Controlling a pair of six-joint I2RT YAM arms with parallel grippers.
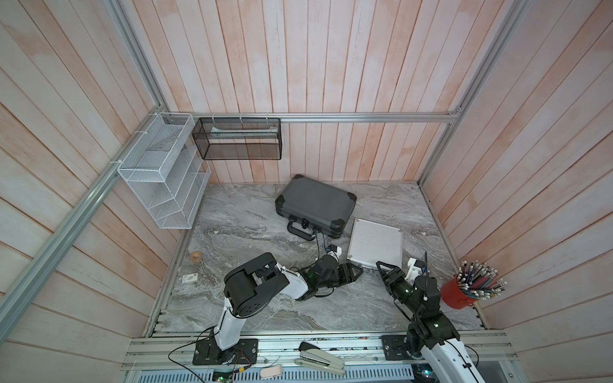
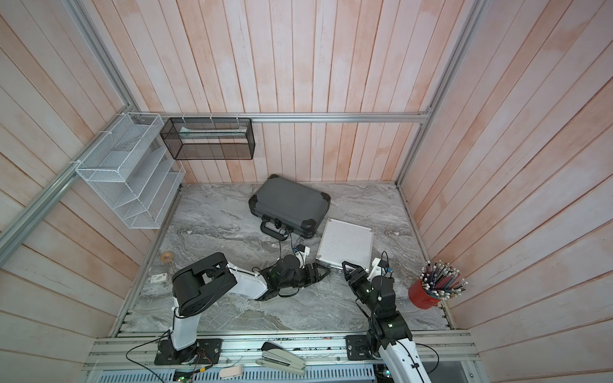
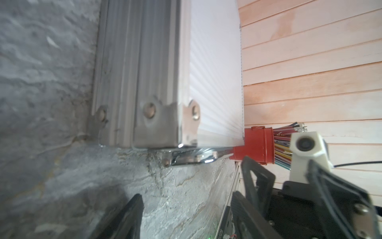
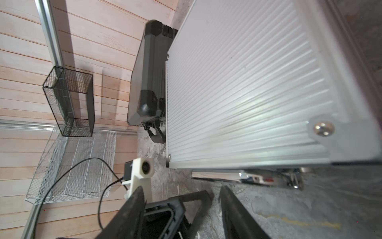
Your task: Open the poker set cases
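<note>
A silver ribbed aluminium case (image 1: 375, 242) lies flat on the marble counter, its front latch and handle low along the near edge, seen in both wrist views. A grey case (image 1: 315, 203) with black corners and handle lies behind it to the left. My left gripper is at the silver case's front-left corner, fingers parted over bare counter, nothing between them. My right gripper is by the front edge toward the right, fingers also parted with nothing between them, below the latch side in the right wrist view.
A red cup (image 1: 457, 292) of pens stands at the right edge. Wire baskets (image 1: 236, 143) hang at the back and left. A tape roll (image 1: 195, 256) and small white item (image 1: 189, 278) lie left. The back right of the counter is clear.
</note>
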